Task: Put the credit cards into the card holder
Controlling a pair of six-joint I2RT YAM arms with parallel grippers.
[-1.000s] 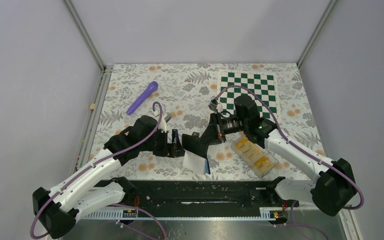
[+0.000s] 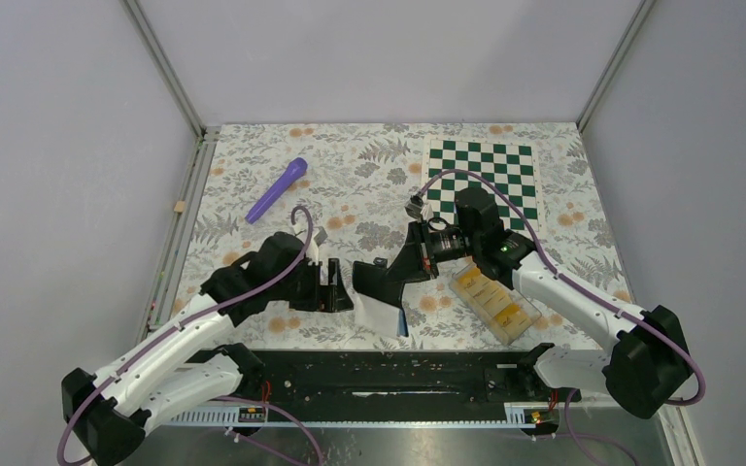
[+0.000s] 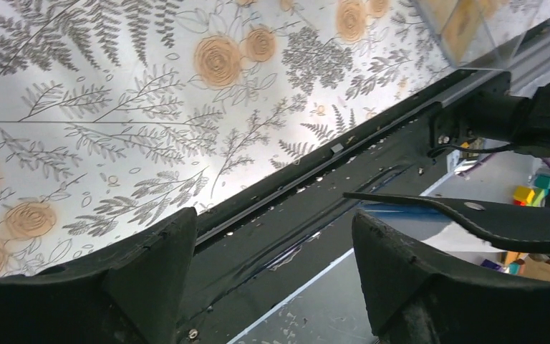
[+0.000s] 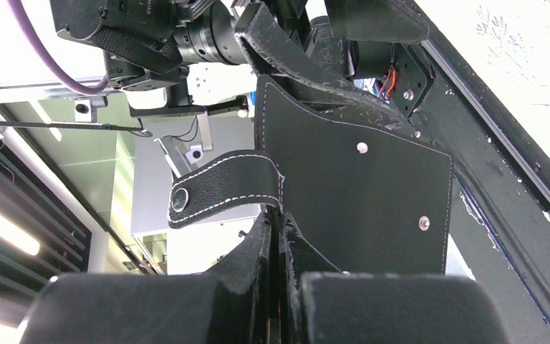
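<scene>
A black card holder (image 2: 378,284), with a white and blue part (image 2: 381,317) hanging at its lower edge, is raised over the front of the table. My right gripper (image 2: 418,264) is shut on the card holder; in the right wrist view, its fingers (image 4: 247,269) pinch one edge beside the snap strap (image 4: 225,188). Just left of the holder, my left gripper (image 2: 341,292) stands open. Only background shows between its fingers in the left wrist view, where the holder's dark edge (image 3: 501,222) passes beside the right finger. No separate card can be made out between them.
A clear box (image 2: 495,304) with yellow contents lies under the right forearm. A purple microphone-shaped object (image 2: 277,190) rests at the back left, and a green checkered board (image 2: 486,175) at the back right. The table's back middle is free.
My left gripper moved left and slightly toward the front. The white part shows more fully now. The right arm looks still.
</scene>
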